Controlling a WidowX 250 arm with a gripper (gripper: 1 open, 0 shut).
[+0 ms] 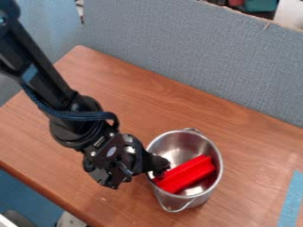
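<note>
A steel pot [190, 142] with a wire handle stands on the wooden table, and a red flat-sided object [186, 174] lies tilted inside it. My black gripper [159, 165] reaches over the pot's left rim, its tip beside the red object's left end. The fingertips are dark and partly hidden, so their exact contact with the red object is unclear.
The wooden table [119, 97] is clear behind and left of the pot. A grey padded panel [190, 62] runs along the back. A strip of blue tape [291, 195] lies at the right, and the table's edge runs along the lower left.
</note>
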